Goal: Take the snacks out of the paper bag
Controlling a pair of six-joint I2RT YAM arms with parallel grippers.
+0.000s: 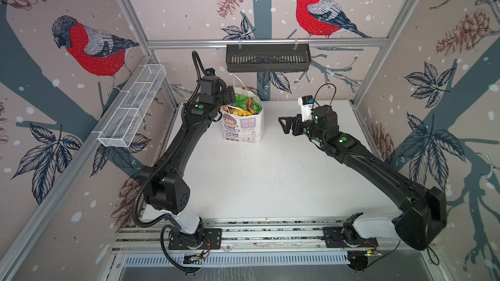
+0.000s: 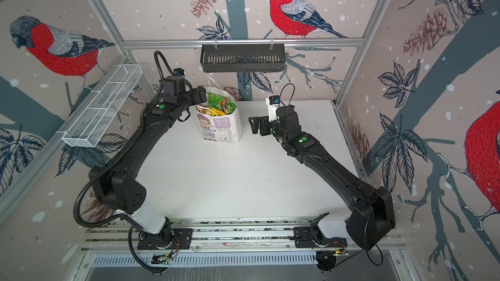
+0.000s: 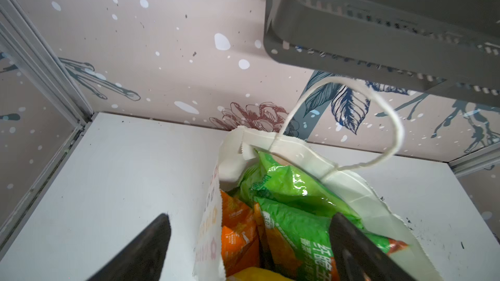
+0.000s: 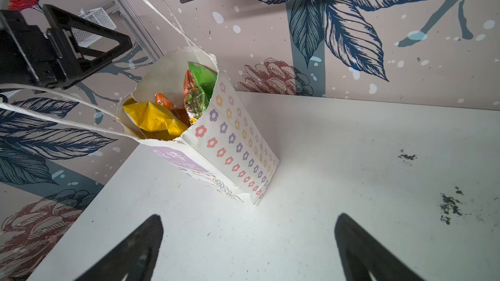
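The white paper bag [image 1: 243,129] stands upright near the back of the table, its mouth open. Inside it are green snack packs [image 3: 298,231], an orange pack [image 3: 238,234] and a yellow pack [image 4: 152,117]; their lower parts are hidden. My left gripper hangs at the bag's upper left rim, fingers wide apart. Its right finger [image 3: 359,252] overlaps the green pack in the left wrist view; I cannot tell whether they touch. Right of the bag, my right gripper is open over bare table, nothing between its fingers.
A dark slotted shelf [image 1: 268,60] hangs on the back wall above and behind the bag. White wire baskets [image 1: 136,106] line the left side. Bag handles [image 3: 388,109] arch up from the rim. The table's middle and front [image 1: 270,187] are clear.
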